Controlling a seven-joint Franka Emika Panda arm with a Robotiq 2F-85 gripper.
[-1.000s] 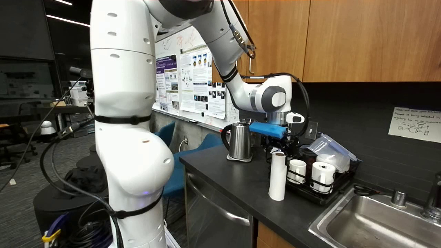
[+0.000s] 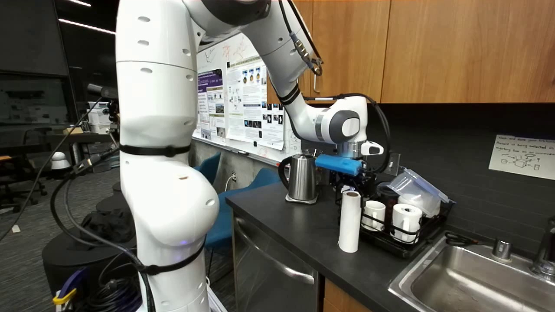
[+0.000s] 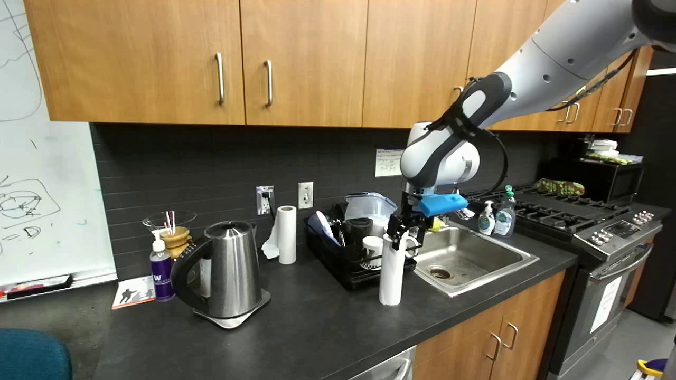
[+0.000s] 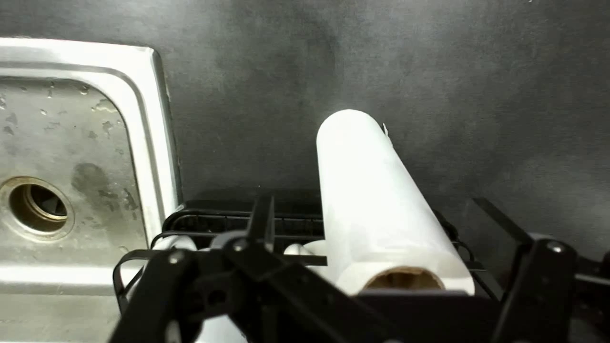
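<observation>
A white paper towel roll (image 2: 349,223) stands upright on the dark counter, just in front of the dish rack. My gripper points down at the roll's upper end. It is open: in the wrist view one black finger (image 4: 262,222) shows on the left of the roll and the other finger (image 4: 501,220) on the right, with visible gaps to both. Exterior view 2 has the gripper at the top of the same roll (image 3: 392,275), partly overlapping it. The roll's hollow core faces up.
Behind the roll, the black dish rack (image 3: 345,269) holds mugs and a clear tub. A steel sink (image 4: 151,143) lies beside it. The kettle (image 3: 233,272) and a second paper roll (image 3: 287,234) stand farther along the counter. Counter in front of the roll is clear.
The arm's end has shifted very slightly, barely lower in exterior view 1. The paper towel roll stands in the same spot.
</observation>
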